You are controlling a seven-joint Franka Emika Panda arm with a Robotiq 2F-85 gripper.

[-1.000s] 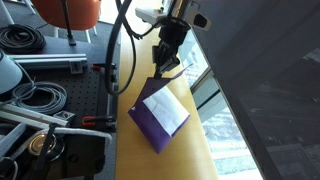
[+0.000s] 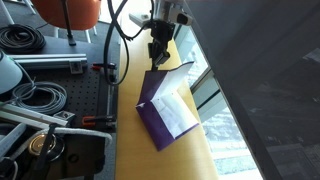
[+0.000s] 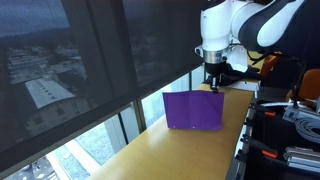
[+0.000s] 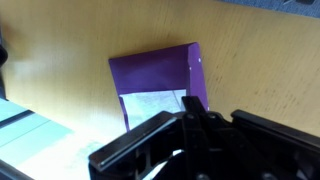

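A purple folder (image 2: 153,122) with white paper (image 2: 172,114) inside lies on the wooden table, partly open. Its cover stands raised; in exterior view 2 this purple cover (image 3: 193,111) looks almost upright. My gripper (image 2: 157,62) is shut by the cover's upper edge. In the wrist view the fingertips (image 4: 190,105) overlap the narrow, nearly edge-on cover (image 4: 197,75). Whether that thin edge is between the fingers or only beside them cannot be made out. The folder's back panel (image 4: 150,68) rests flat, with paper partly hidden by the gripper.
Bare wooden table (image 3: 150,155) stretches in front of the folder. A window with a dark shade (image 3: 75,60) runs along one side. A black cart (image 2: 85,95) with coiled cables (image 2: 40,97) stands by the table's other side.
My gripper has moved slightly up and left in exterior view 1, away from the folder's lower part. The cover looks more widely opened, and the folder has shifted and turned a little.
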